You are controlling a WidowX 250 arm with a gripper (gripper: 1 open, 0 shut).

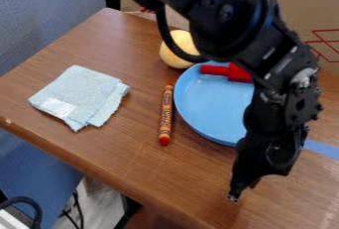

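My gripper (239, 188) points down over the bare wooden table at the lower right, just in front of the blue plate (212, 109); whether its fingers are open or shut is unclear. A red object (225, 70) lies at the back of the plate, partly behind the arm. An orange marker (167, 114) lies on the table left of the plate, and a yellow object (173, 52) sits behind it, partly hidden by the arm.
A folded pale blue cloth (79, 97) lies at the left. The table (106, 45) is clear around it, with its edge along the lower left. A cardboard backdrop stands at the back right.
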